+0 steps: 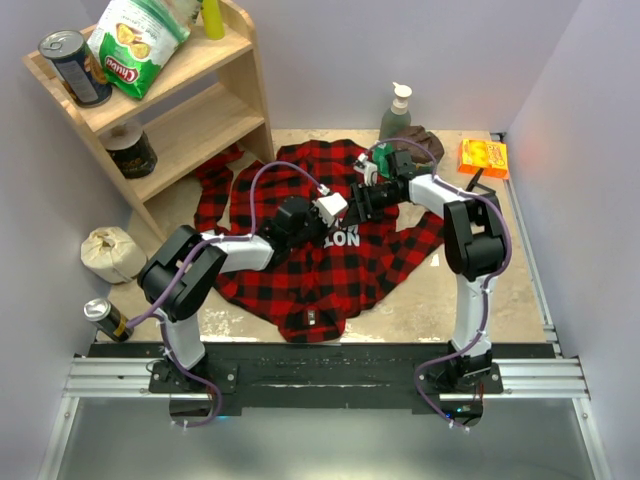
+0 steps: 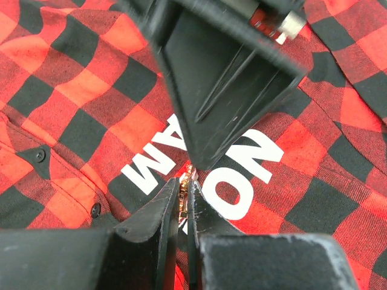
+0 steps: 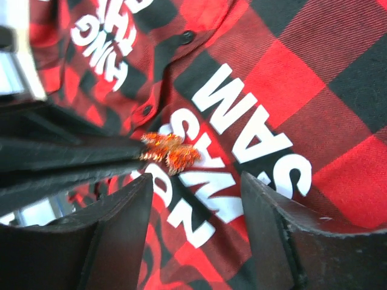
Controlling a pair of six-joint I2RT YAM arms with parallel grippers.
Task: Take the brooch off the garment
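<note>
A red-and-black checked shirt (image 1: 290, 290) with white lettering lies spread on the table. The small gold-orange beaded brooch (image 3: 172, 152) is at its printed chest text. My left gripper is shut on the brooch (image 2: 184, 202), which shows between its fingertips. In the right wrist view the left gripper's dark fingers (image 3: 72, 160) reach in from the left to the brooch's edge. Part open, my right gripper has a fingertip on either side of the brooch in that view, apart from it. Whether the brooch's pin is still in the cloth cannot be seen.
A wooden shelf (image 1: 210, 125) with a chip bag and cans stands at the back left. Behind the right arm are a pump bottle (image 1: 396, 112) and a brown pouch (image 1: 420, 145); a yellow-orange box (image 1: 483, 157) is at the far right. Both arms nearly meet over the shirt.
</note>
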